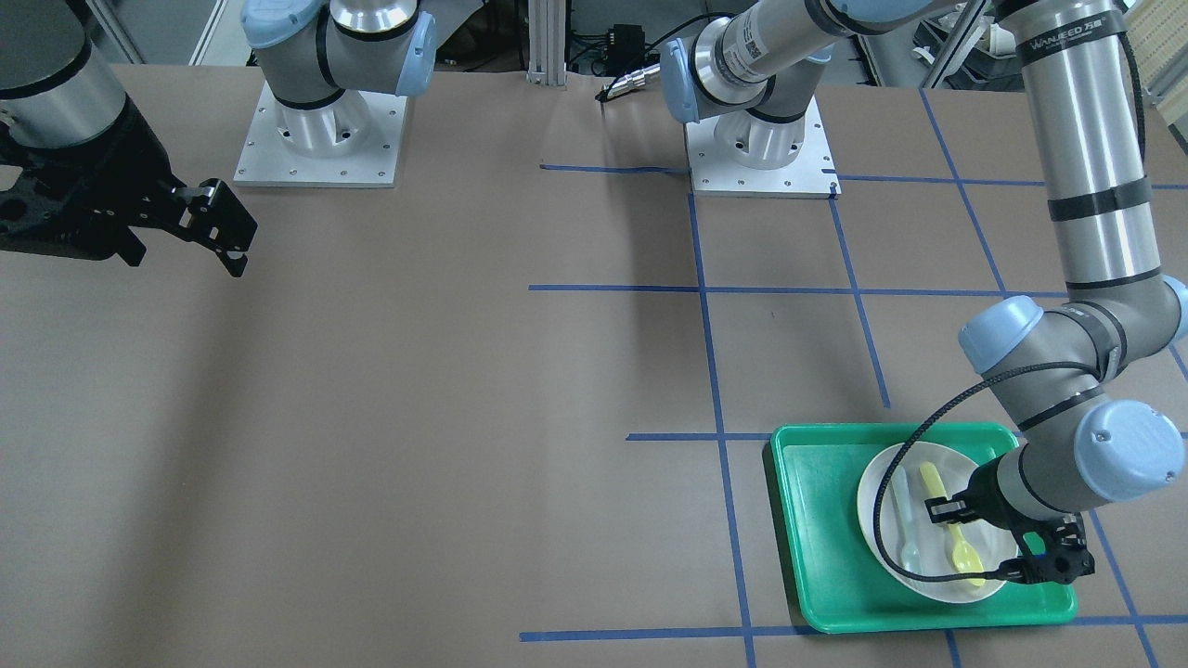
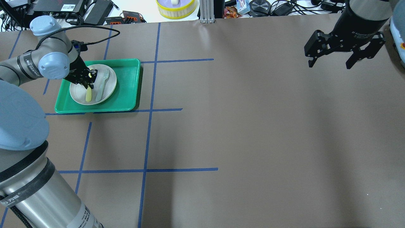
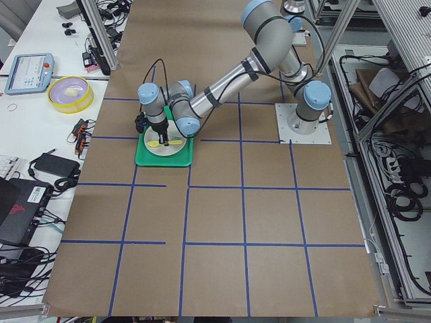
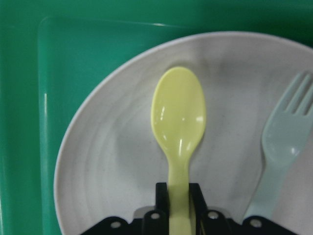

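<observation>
In the front view a green tray (image 1: 813, 557) holds a white plate (image 1: 936, 579) with a yellow spoon (image 1: 964, 557) and a pale blue-green fork (image 1: 908, 540). My gripper (image 1: 944, 508) is low over the plate at the spoon's handle. In the left wrist view the spoon (image 4: 178, 112) runs between my gripper's fingertips (image 4: 178, 191), which sit close on either side of the handle. Whether they are shut on it I cannot tell. The fork (image 4: 283, 142) lies to the right on the plate (image 4: 112, 161).
Another black gripper (image 2: 341, 49) hangs at the far side of the table, away from the tray. The middle of the table (image 2: 265, 133) is clear. A yellow-rimmed container (image 2: 176, 13) stands off the table at the back in the top view.
</observation>
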